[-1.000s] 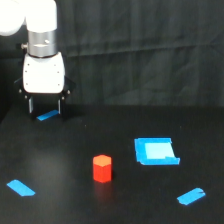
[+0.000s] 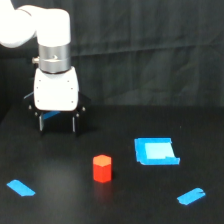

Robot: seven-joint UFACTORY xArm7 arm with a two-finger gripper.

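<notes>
A white robot arm hangs at the upper left with its gripper (image 2: 57, 121) low over the back left of the dark table, fingers apart and open. A blue piece of tape (image 2: 50, 114) lies behind it, partly covered. A red hexagonal block (image 2: 102, 168) stands near the middle front. At the right is a blue square tray or card (image 2: 156, 158) with a white centre.
Two blue tape strips lie near the front, one at the left (image 2: 21, 188) and another at the right (image 2: 190, 196). The table (image 2: 130, 205) is otherwise clear, with a dark curtain behind.
The gripper has moved down and to the right, toward the camera, and now covers part of the back-left tape.
</notes>
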